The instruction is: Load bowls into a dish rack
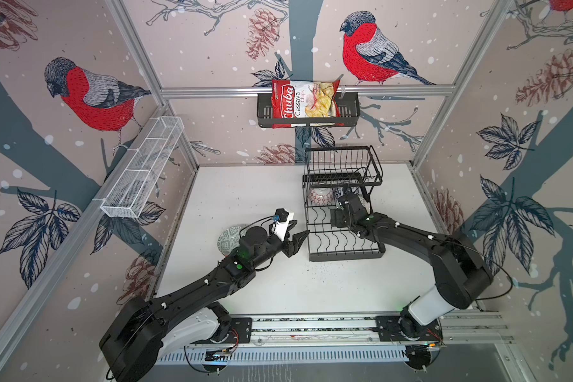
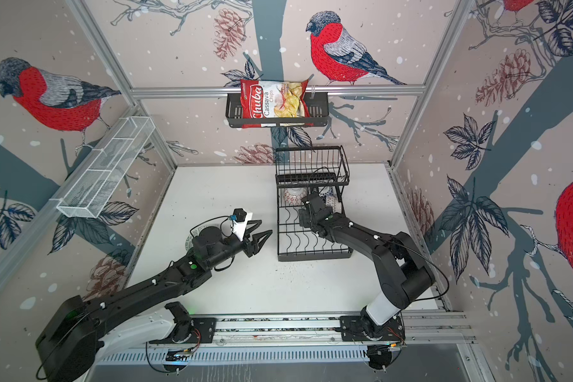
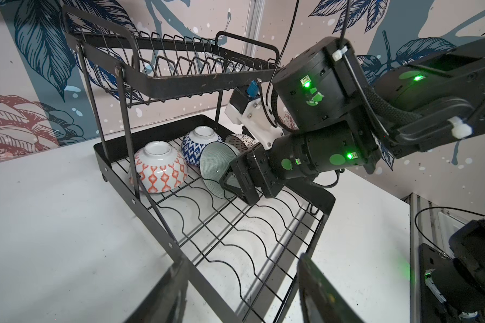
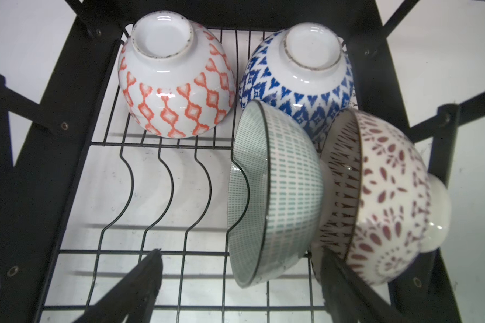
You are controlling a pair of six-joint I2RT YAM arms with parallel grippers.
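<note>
In the right wrist view, a green-patterned bowl stands on its side in the black dish rack. A maroon-flowered bowl leans on edge to its right. Behind them, upside down, sit an orange-patterned bowl and a blue-patterned bowl. My right gripper is inside the rack with its fingers parted at the green bowl's near end; contact cannot be told. My left gripper hangs open and empty left of the rack. Another green patterned dish lies on the table, partly behind the left arm.
The rack's upper tier overhangs its back half. Lower slots at the front and left are empty. A chip bag sits in a wall basket, and a white wire basket hangs at left. Table is clear behind the left arm except for the green patterned dish.
</note>
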